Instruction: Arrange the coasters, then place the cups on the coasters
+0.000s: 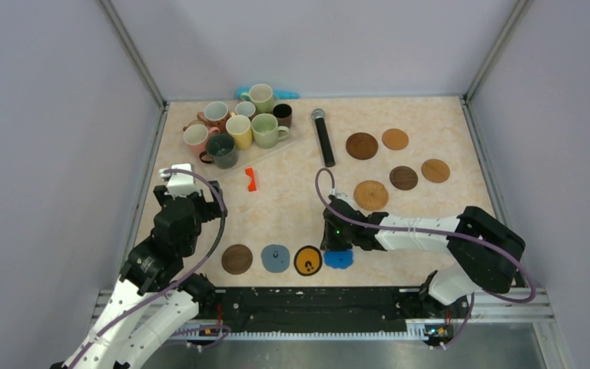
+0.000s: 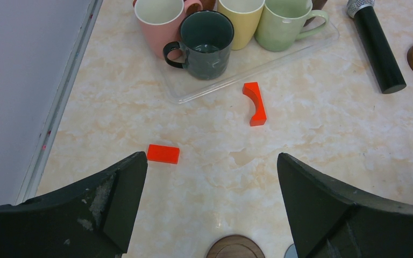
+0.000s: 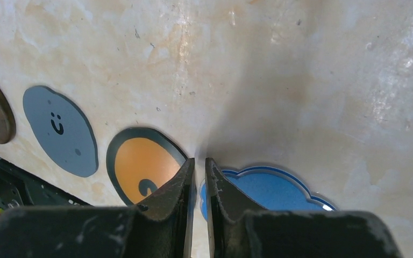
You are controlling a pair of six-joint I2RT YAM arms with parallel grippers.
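Observation:
Several cups stand together at the back left, among them a dark green cup (image 2: pixel 207 45), a pink cup (image 2: pixel 158 21), a yellow cup (image 2: pixel 240 24) and a light green cup (image 2: pixel 282 27). My left gripper is open over the table in front of them, nothing between its fingers. Low at the front, my right gripper is shut to a narrow gap. A sliver of the blue cloud-shaped coaster (image 3: pixel 269 189) shows in that gap; whether the fingers touch it I cannot tell. Left of it lies the orange coaster with a dark rim (image 3: pixel 140 164).
A grey coaster (image 1: pixel 275 258) and a brown coaster (image 1: pixel 236 259) continue the front row. More wooden coasters, such as one (image 1: pixel 362 146), lie at the right. A microphone (image 1: pixel 323 138) and a red arched block (image 1: pixel 250 180) lie near mid-table; a red block (image 2: pixel 163 153) sits between the left fingers' line of view.

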